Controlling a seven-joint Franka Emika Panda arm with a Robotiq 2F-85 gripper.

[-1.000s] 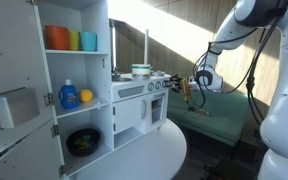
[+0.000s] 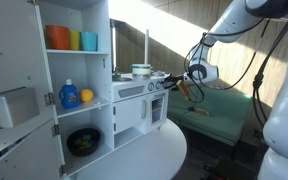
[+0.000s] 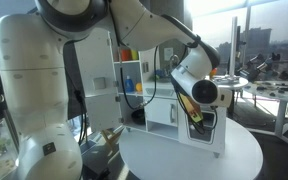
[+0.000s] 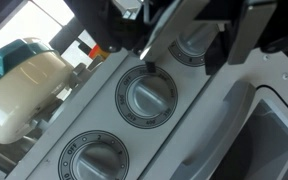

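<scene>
My gripper is at the top of the wrist view, its dark and metallic fingers apart. A knob (image 4: 197, 38) of the play stove lies behind the gap between them, partly covered; whether they touch it I cannot tell. Two more round knobs, the middle one (image 4: 147, 97) and the lower one (image 4: 97, 160), show whole or nearly so along the white panel. In exterior view 1, the gripper (image 2: 171, 81) is at the right end of the stove front (image 2: 134, 91). From exterior view 2 the arm hides the fingertips.
A white and teal pot (image 4: 24, 90) stands on the stove top. Below the knobs is the oven door handle (image 4: 224, 125). Shelves at the left hold cups (image 2: 74, 40), a blue bottle (image 2: 67, 95) and a black bowl (image 2: 83, 141). The white round table (image 3: 229, 150) is open in front.
The wrist of my arm has shifted left and tilted over in exterior view 1, and the hanging cable section swung with it. The stove and shelf items stayed put.
</scene>
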